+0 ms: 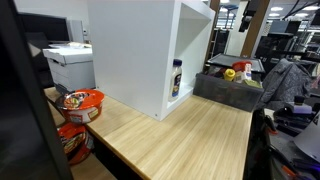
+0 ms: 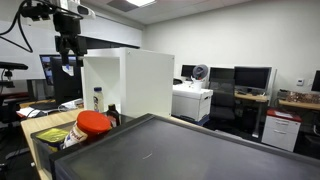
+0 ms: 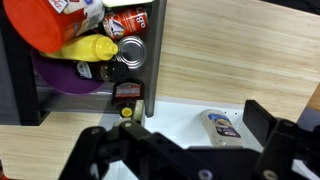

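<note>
High over the work area hangs my gripper [image 2: 68, 45], well above the bin and the shelf unit. In the wrist view the dark fingers [image 3: 110, 152] of the gripper stand wide apart, open, with nothing held. Far below, between them in that view, shows a jar with a blue label [image 3: 220, 126]. A dark-lidded jar [image 1: 176, 78] stands upright on the white shelf in exterior view 1. The grey bin [image 1: 225, 90] holds several items, among them a yellow bottle [image 3: 90, 47], a red container [image 3: 55, 22] and a can [image 3: 131, 50].
The white shelf unit [image 1: 130, 50] rises beside the wooden table [image 1: 180, 140], whose middle is bare. Two red-rimmed tubs [image 1: 82, 104] sit at the left in exterior view 1. A wide dark grey surface [image 2: 190, 150] fills the foreground of exterior view 2.
</note>
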